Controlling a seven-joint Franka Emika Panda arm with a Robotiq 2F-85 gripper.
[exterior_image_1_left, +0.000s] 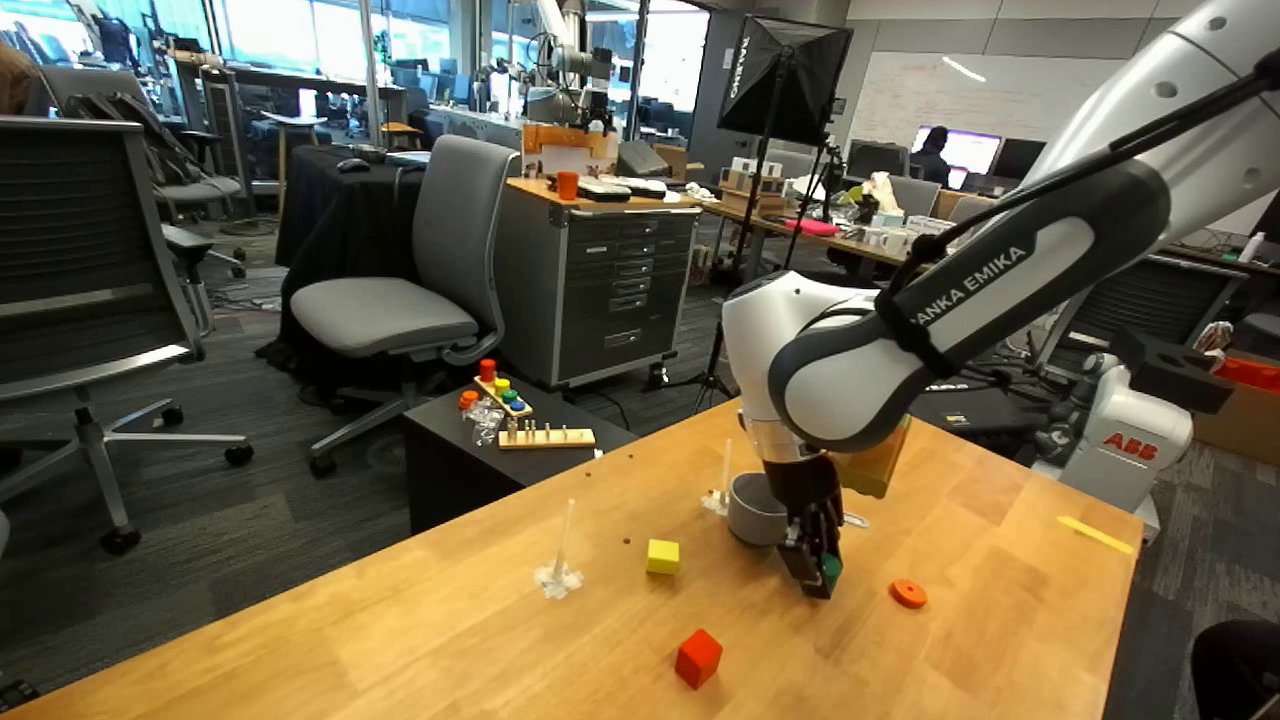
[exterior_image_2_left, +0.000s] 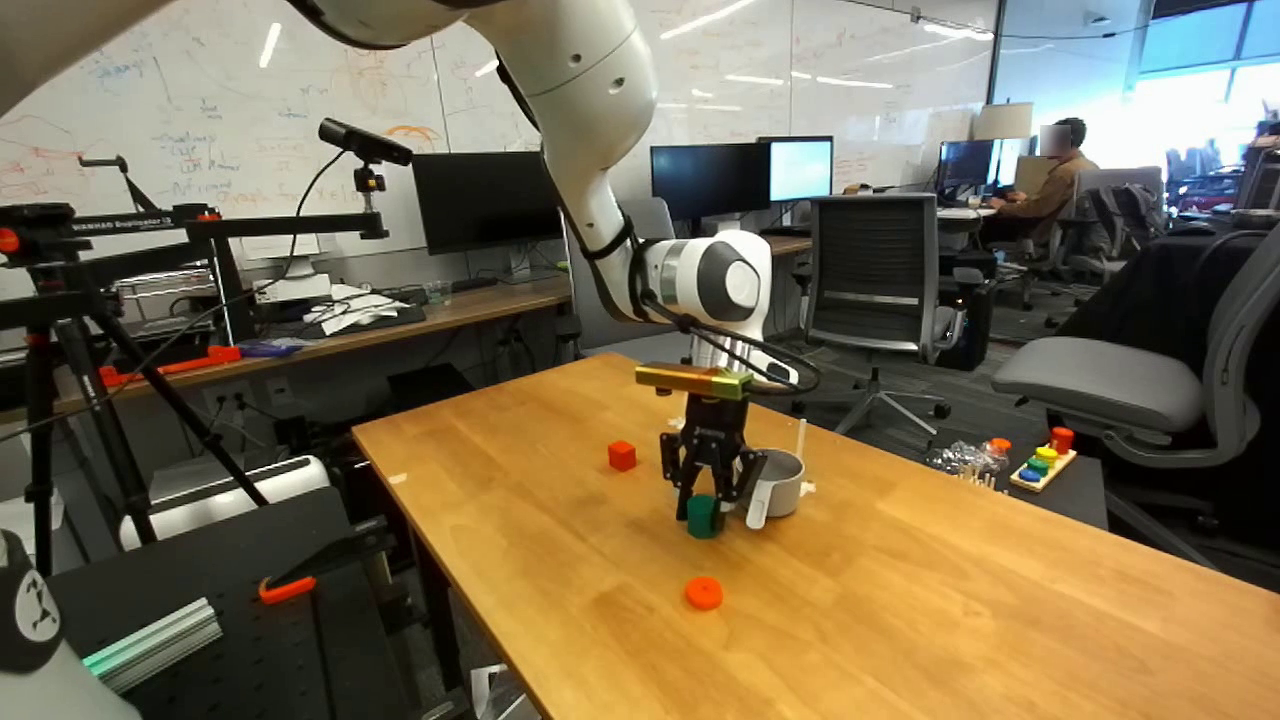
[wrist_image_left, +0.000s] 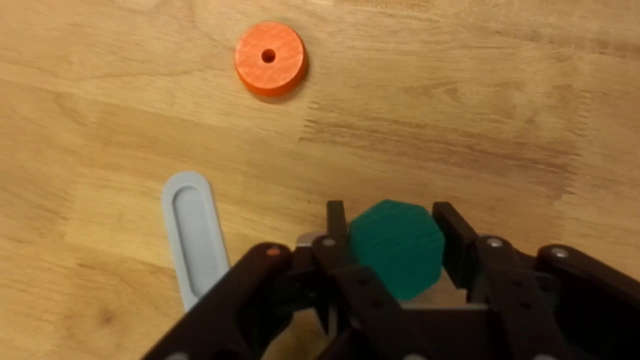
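A green block (wrist_image_left: 397, 249) with a many-sided top stands between the fingers of my gripper in the wrist view. The fingers are part open around it; a narrow gap shows beside the left finger (wrist_image_left: 336, 217), while the right finger is close against the block or touching it. From exterior view 2 the gripper (exterior_image_2_left: 704, 516) points down at table level, with the green block (exterior_image_2_left: 701, 517) between its fingertips. Exterior view 1 shows only a sliver of the green block (exterior_image_1_left: 831, 566) behind the gripper. Whether the block still rests on the table is unclear.
A grey pot (exterior_image_1_left: 756, 510) stands close behind the gripper, its handle (wrist_image_left: 195, 234) sticking out nearby. An orange disc (wrist_image_left: 270, 57), a red cube (exterior_image_1_left: 698, 658) and a yellow block (exterior_image_1_left: 662, 556) lie around. Two upright pegs are fixed to the table, one a white peg (exterior_image_1_left: 563, 540).
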